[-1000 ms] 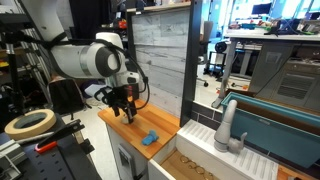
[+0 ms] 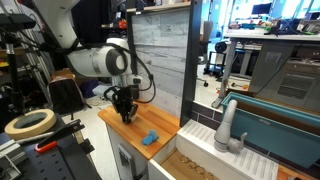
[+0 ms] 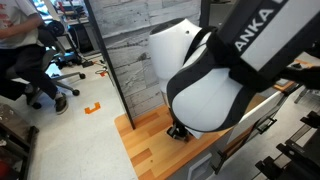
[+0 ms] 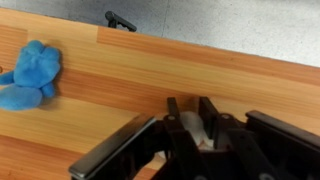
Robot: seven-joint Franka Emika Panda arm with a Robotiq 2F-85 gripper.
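In the wrist view my gripper points down at the wooden tabletop point(image 4: 200, 70), its dark fingers a little apart. A pale, whitish object point(image 4: 196, 128) shows between and behind them; its shape is mostly covered. Whether the fingers press on it I cannot tell. Exterior view 1 has the gripper point(image 2: 128, 119) low over the left part of the table. A blue plush toy point(image 4: 37, 72) lies apart from the gripper, at the left of the wrist view; the same blue toy point(image 2: 150, 137) is nearer the front in exterior view 1.
A grey panelled wall point(image 2: 160, 65) stands along the table's back edge. In front and to the right are an open drawer-like tray point(image 2: 205, 165) and a white faucet point(image 2: 228, 125). Bare wood surrounds the toy.
My arm has come down toward the tabletop, and the gripper now covers the spot where a pale object showed a second ago. The blue toy has not moved.
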